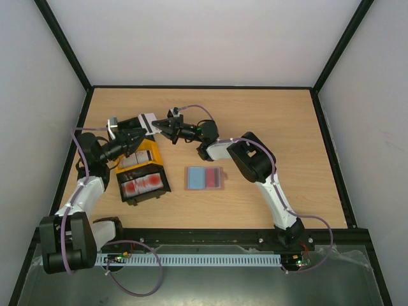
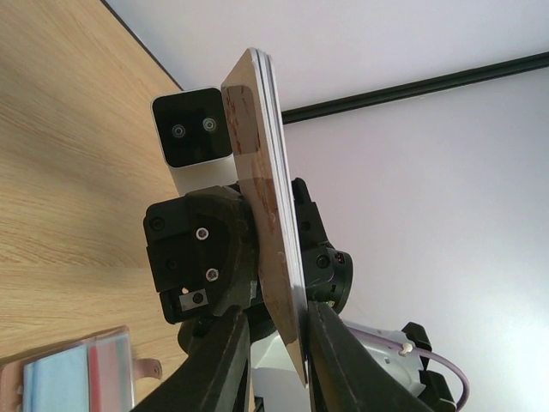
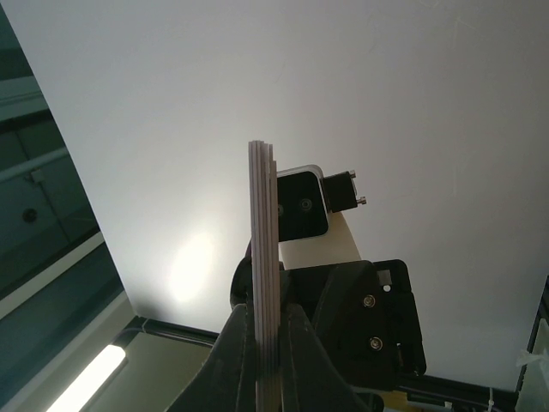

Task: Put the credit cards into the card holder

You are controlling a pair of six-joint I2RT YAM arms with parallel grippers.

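A thin stack of cards (image 1: 148, 121) stands on edge in the air between my two grippers. In the right wrist view the stack (image 3: 264, 232) rises from between the fingers of my right gripper, which is shut on it. My left gripper is part open. The cards' lower corner (image 2: 283, 322) reaches between its fingers, close against the right-hand one and clear of the left-hand one. A flat card holder (image 1: 204, 178) with blue and red panels lies on the table. Its strap tab (image 2: 147, 368) shows in the left wrist view.
Beneath the left gripper, a black and yellow box (image 1: 145, 199) with red and white packs inside stands on the table's left side. The wooden table (image 1: 274, 115) is bare at the back and right.
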